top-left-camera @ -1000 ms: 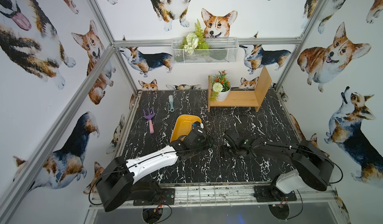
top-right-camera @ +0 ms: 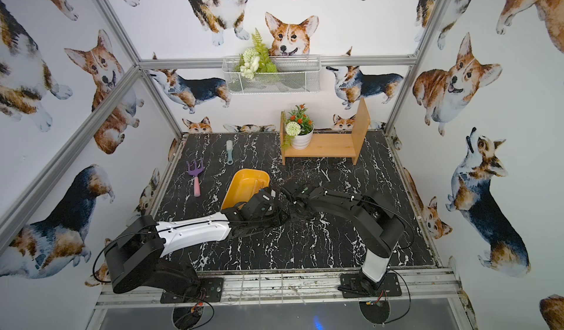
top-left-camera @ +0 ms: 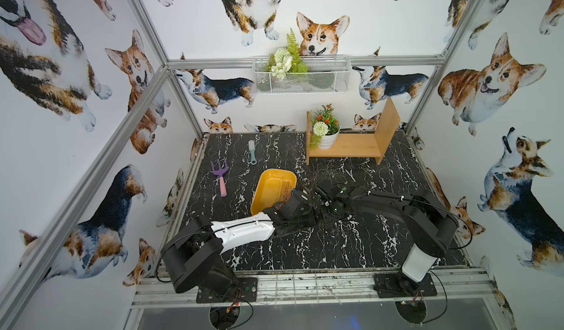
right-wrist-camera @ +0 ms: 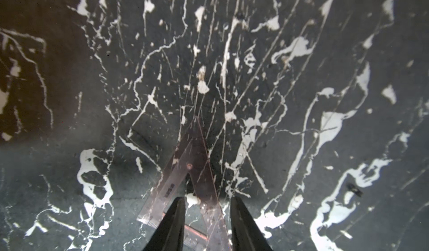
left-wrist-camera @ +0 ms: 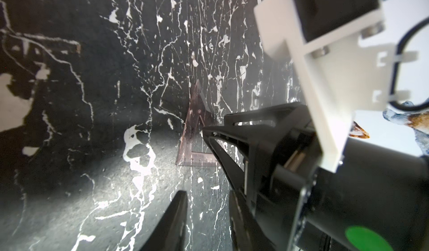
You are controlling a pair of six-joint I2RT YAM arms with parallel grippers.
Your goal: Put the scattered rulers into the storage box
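Observation:
A clear triangular ruler lies flat on the dark marbled table; in the right wrist view clear rulers (right-wrist-camera: 201,179) sit under and ahead of my right gripper, whose fingers are apart over them. My left gripper hangs over the table with its fingers apart, close beside the right gripper's black housing, which partly hides the ruler. Neither shows anything held. The yellow box (top-left-camera: 270,186) stands left of both grippers, its near right part behind the left arm.
A purple rake (top-left-camera: 221,177) and a small pale brush (top-left-camera: 252,152) lie at the back left. A wooden shelf (top-left-camera: 352,146) with a potted plant (top-left-camera: 326,133) stands at the back right. The two wrists crowd each other at the middle.
My right gripper has moved left and toward the back, closer to the left one. The left arm has reached further down, to the right and slightly toward the front than a second ago.

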